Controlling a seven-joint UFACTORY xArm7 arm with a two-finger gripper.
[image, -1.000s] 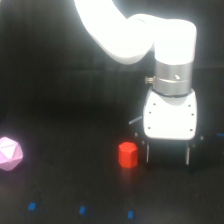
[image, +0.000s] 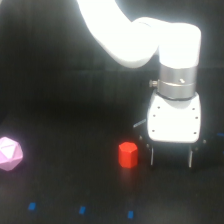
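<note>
A small red block (image: 128, 155) with flat faces sits on the dark table, right of the middle of the view. My gripper (image: 171, 159) points down just to the right of it. Its two thin fingers stand wide apart, and only dark background shows between them. From this angle I cannot tell how high the fingertips are above the table, or whether they are nearer or farther than the block. At the left edge lies a pink many-sided solid (image: 9, 153).
Three small blue marks run along the front of the table: a left mark (image: 31, 206), a middle mark (image: 82, 210) and a right mark (image: 130, 214). Between the pink solid and the red block the dark surface is clear.
My arm and gripper have shifted slightly to the right and a little lower in the view. The red block and the pink solid have stayed in place.
</note>
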